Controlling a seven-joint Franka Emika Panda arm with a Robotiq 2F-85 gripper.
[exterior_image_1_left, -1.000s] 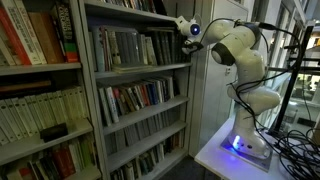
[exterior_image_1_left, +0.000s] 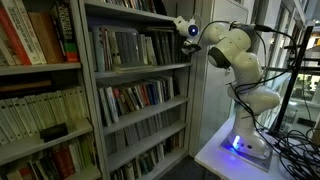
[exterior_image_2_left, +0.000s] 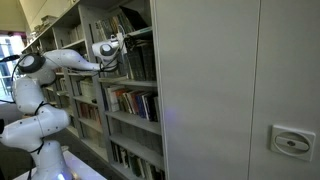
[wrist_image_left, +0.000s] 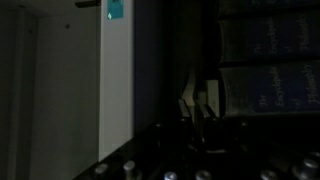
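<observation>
My gripper (exterior_image_1_left: 187, 47) is up at the right end of a high bookshelf, close to a row of dark, thick volumes (exterior_image_1_left: 160, 47). From the other side, exterior view 2 has the gripper (exterior_image_2_left: 126, 43) in front of the same dark books (exterior_image_2_left: 144, 60). The wrist view is very dark; dark spines (wrist_image_left: 270, 88) with "The Encyclopedia" lettering fill its right side. Two pale, narrow shapes show at the fingertips, close to the left end of these books. Whether anything lies between the fingers is too dim to tell.
A pale upright panel (wrist_image_left: 116, 80) stands just left of the gripper in the wrist view. Shelves of books (exterior_image_1_left: 135, 97) continue below. The white tabletop (exterior_image_1_left: 225, 160) under the arm is largely bare.
</observation>
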